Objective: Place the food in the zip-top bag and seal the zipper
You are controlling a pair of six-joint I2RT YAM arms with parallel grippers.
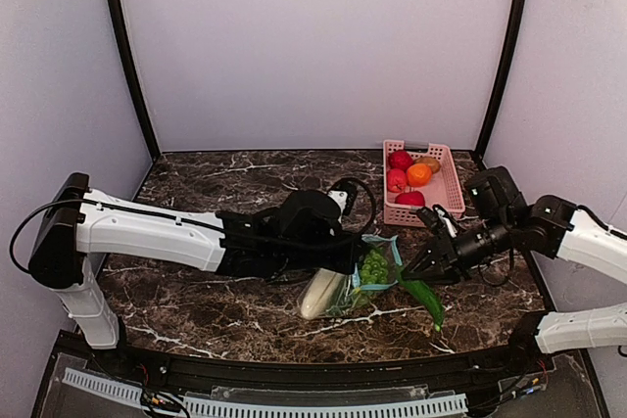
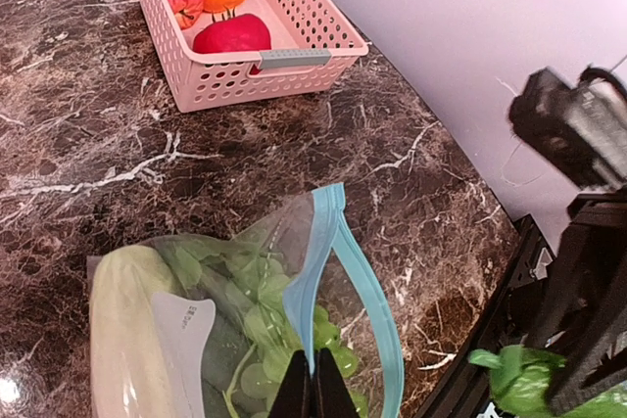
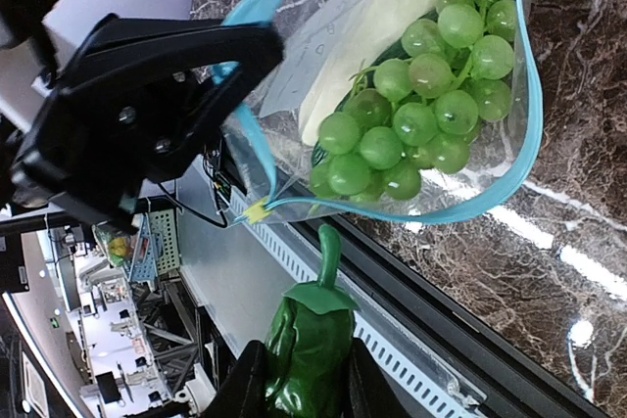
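Note:
The zip bag (image 1: 343, 291) lies at the table's front middle, its blue-zippered mouth open, holding green grapes (image 3: 431, 119) and a pale elongated item (image 2: 127, 320). My left gripper is shut on the bag's blue zipper edge (image 2: 318, 232), holding it up. My right gripper is shut on a long green pepper (image 1: 423, 301), which hangs just right of the bag's mouth; its stem points toward the bag in the right wrist view.
The pink basket (image 1: 421, 205) at the back right holds red fruits, an orange (image 1: 418, 174) and a brown item. The left and back of the table are otherwise clear.

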